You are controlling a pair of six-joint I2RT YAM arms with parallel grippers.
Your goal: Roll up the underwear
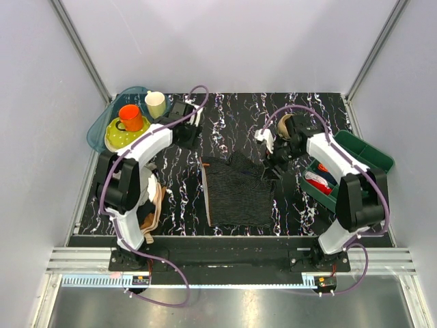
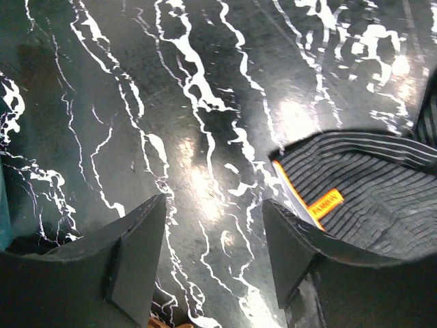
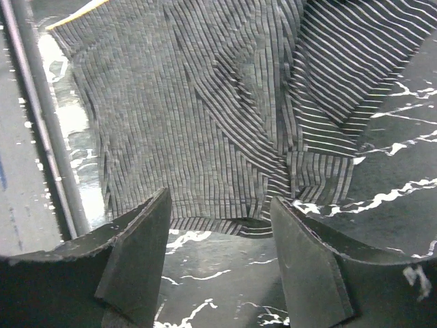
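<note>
Dark grey striped underwear (image 1: 239, 195) lies spread on the black marbled table, with an orange-edged waistband (image 2: 293, 191) along its left side. Folds bunch up toward its top and right, plain in the right wrist view, where the striped cloth (image 3: 157, 123) fills the upper part. My left gripper stands apart, up and left of the underwear, over bare table with nothing between its fingers. At the garment's right edge my right gripper hovers open; the cloth's edge shows just beyond its fingertips, not gripped.
At the back left a blue-green basin (image 1: 95, 137) holds an orange mug (image 1: 130, 118), a cream cup (image 1: 156, 104) and a green dotted plate. A green divided box (image 1: 369, 154) stands at the right. Folded cloths (image 1: 153, 212) lie at the left.
</note>
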